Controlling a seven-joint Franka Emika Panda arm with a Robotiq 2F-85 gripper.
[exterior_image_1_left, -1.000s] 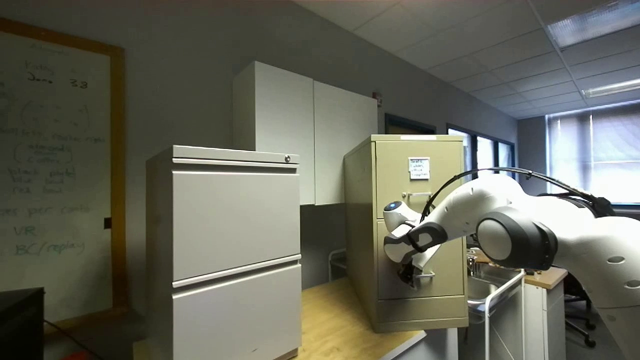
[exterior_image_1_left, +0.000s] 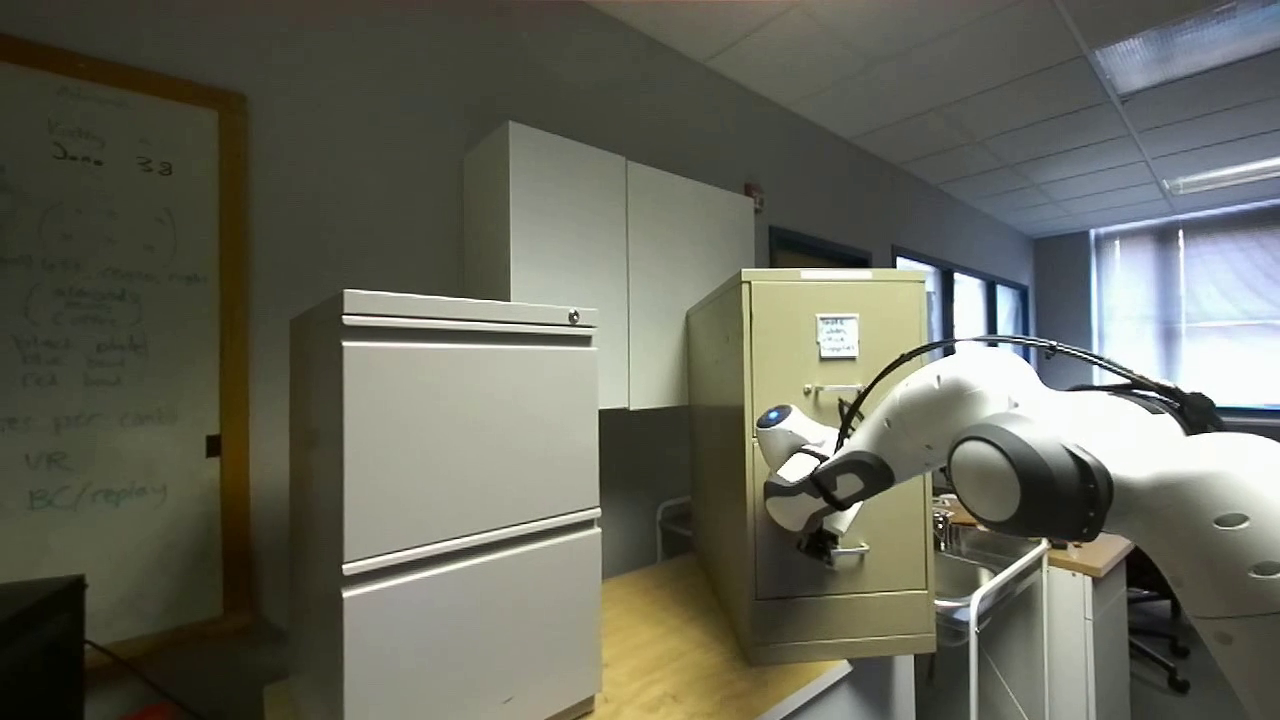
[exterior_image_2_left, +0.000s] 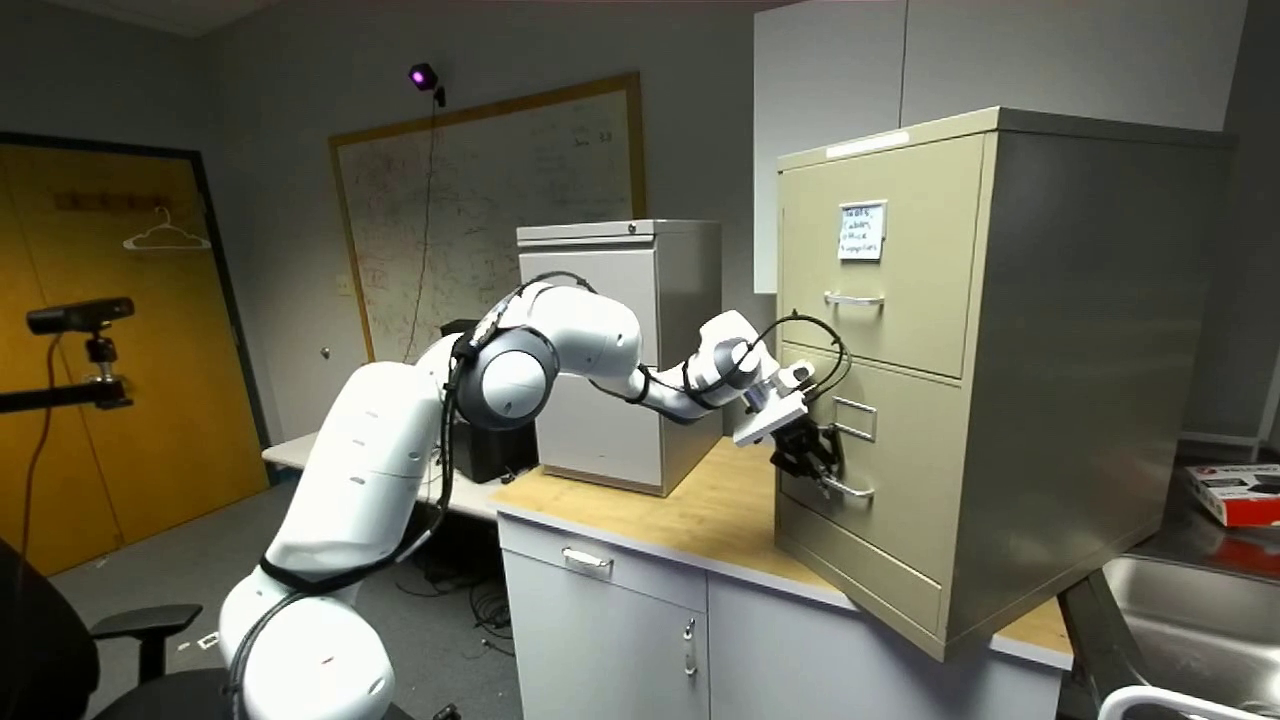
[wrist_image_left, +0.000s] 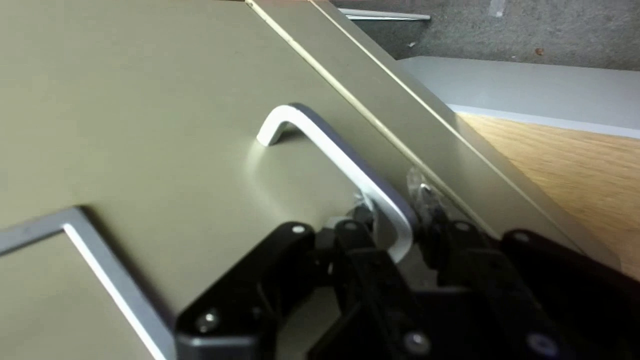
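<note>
A beige filing cabinet (exterior_image_2_left: 888, 528) stands on the wooden counter, its two drawers flush with the frame. The lower drawer (exterior_image_1_left: 780, 564) carries a silver bar handle (wrist_image_left: 342, 156). At one end of that handle is my gripper, its black fingers on either side of the bar. The fingers are partly open; some space shows beside the bar, and I cannot tell whether either pad touches it. In the second exterior view the gripper's tips meet the handle (exterior_image_2_left: 849, 487) at its left end. The upper drawer (exterior_image_2_left: 882, 264) has its own handle and a label.
A grey two-drawer cabinet (exterior_image_1_left: 474, 432) stands left of the beige one, with bare wooden counter (exterior_image_1_left: 654, 636) between them. A metal label frame (wrist_image_left: 114, 288) sticks out from the lower drawer. To the right is a sink (exterior_image_2_left: 1200, 624).
The wrist has shifted slightly left in the first exterior view and tilted a little, while the gripper stays by the lower handle. Both drawers look unmoved.
</note>
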